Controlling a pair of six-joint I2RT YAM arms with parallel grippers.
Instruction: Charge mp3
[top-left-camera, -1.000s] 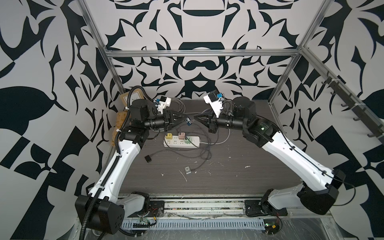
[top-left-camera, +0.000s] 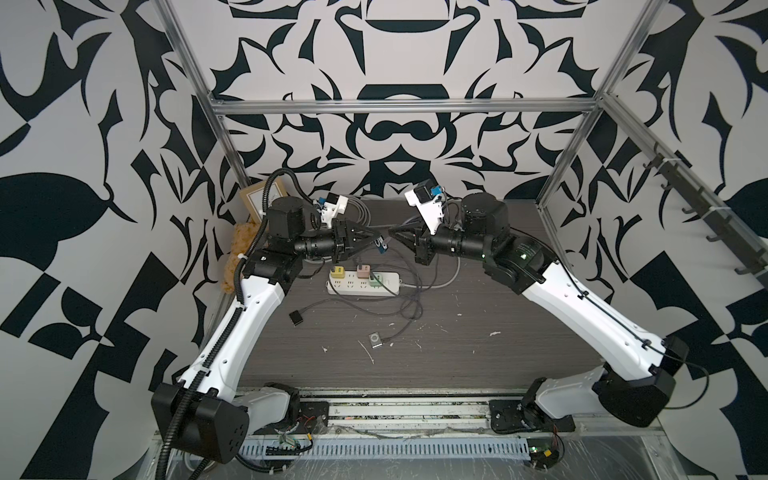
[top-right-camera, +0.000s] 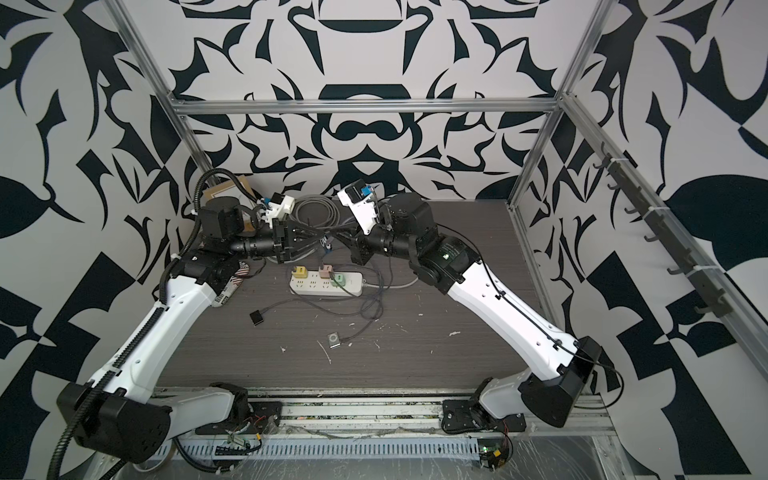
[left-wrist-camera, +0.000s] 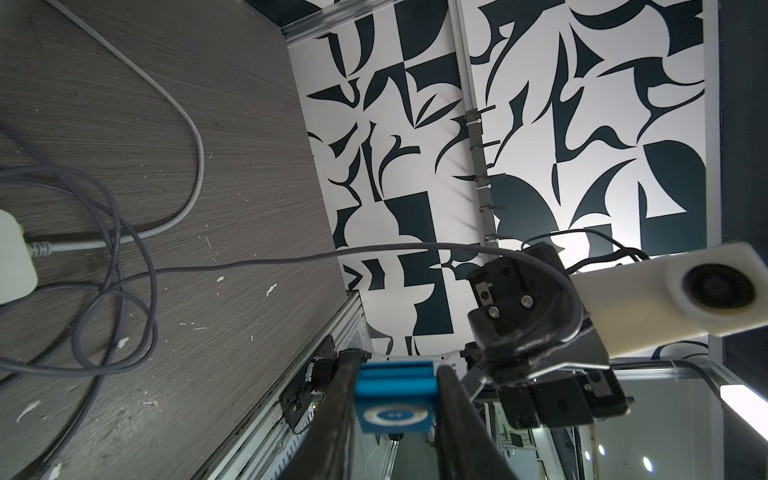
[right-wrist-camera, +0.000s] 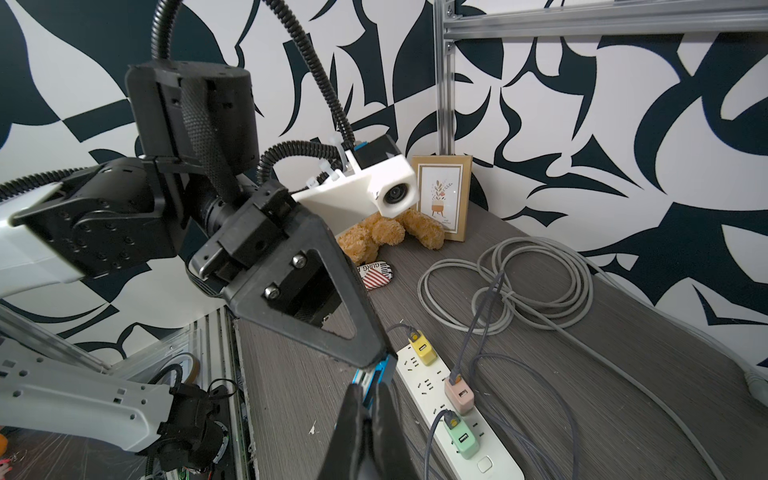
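Note:
My left gripper (top-left-camera: 376, 237) is shut on the small blue mp3 player (left-wrist-camera: 396, 392), holding it above the table; a lighter oval mark shows on its near face. Facing it from the right is my right gripper (top-left-camera: 392, 233), its fingers (right-wrist-camera: 349, 428) closed together. A grey cable (left-wrist-camera: 384, 249) rises off the table and curves over to the right gripper's tips, which hold it. In the right wrist view the mp3 player (right-wrist-camera: 373, 377) appears right beyond those tips. The cable's end is hidden, so I cannot tell whether it touches the player.
Below lies a white power strip (right-wrist-camera: 416, 384) with yellow (right-wrist-camera: 422, 349), pink (right-wrist-camera: 459, 395) and green (right-wrist-camera: 462, 438) chargers. Two more small mp3 players, one black (top-left-camera: 296, 317) and one silver (top-left-camera: 376, 340), rest on the table, plugged into cables. The right side of the tabletop is mostly clear.
Over the last second my left gripper has shifted slightly right with the mp3 player, closer to the right gripper. The right arm has moved only very slightly.

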